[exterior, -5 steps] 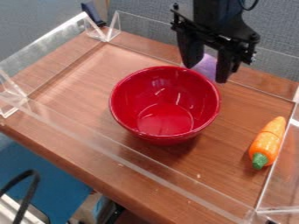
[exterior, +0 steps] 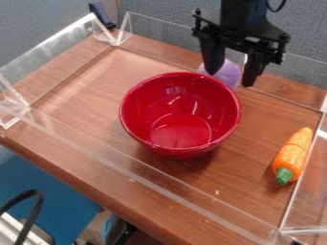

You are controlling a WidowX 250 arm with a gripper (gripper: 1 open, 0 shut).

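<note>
A red bowl (exterior: 179, 124) sits near the middle of the wooden table. My black gripper (exterior: 230, 57) hangs above and behind it at the top right; whether it is open or shut is not clear from this view. A purple round object (exterior: 224, 75) lies behind the bowl, partly hidden by the gripper and the bowl. An orange toy carrot (exterior: 292, 155) with a green end lies to the right of the bowl.
Clear plastic walls edge the wooden table (exterior: 90, 163). The table's left part is bare. Below the left edge are blue floor and a dark cable.
My gripper has shifted slightly to the right over the last second, above the purple object. The bowl and carrot look unmoved.
</note>
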